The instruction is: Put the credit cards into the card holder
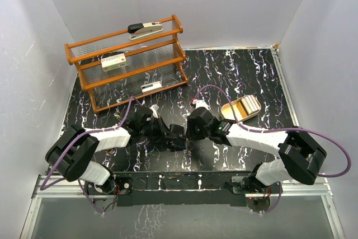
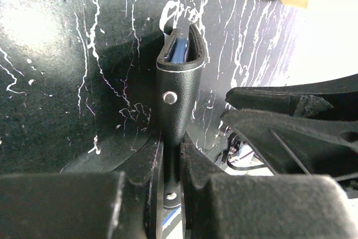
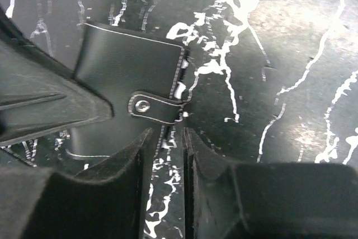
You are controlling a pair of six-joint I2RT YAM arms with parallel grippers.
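A black leather card holder (image 1: 178,140) with light stitching is near the front middle of the marble-patterned table. My left gripper is shut on the holder, which stands edge-on in the left wrist view. A bluish card edge (image 2: 179,50) shows inside its far opening. In the right wrist view the holder's face (image 3: 128,62) shows a strap with a snap (image 3: 142,106), and the left gripper's fingers (image 3: 50,102) cover its left side. My right gripper is partly open just right of the holder, with nothing visible between its fingertips.
An oval tan tray (image 1: 228,111) holding pale items stands to the right. At the back left is a wooden shelf (image 1: 133,71) with a stapler (image 1: 144,28) and a small box (image 1: 113,61). The back right of the table is clear.
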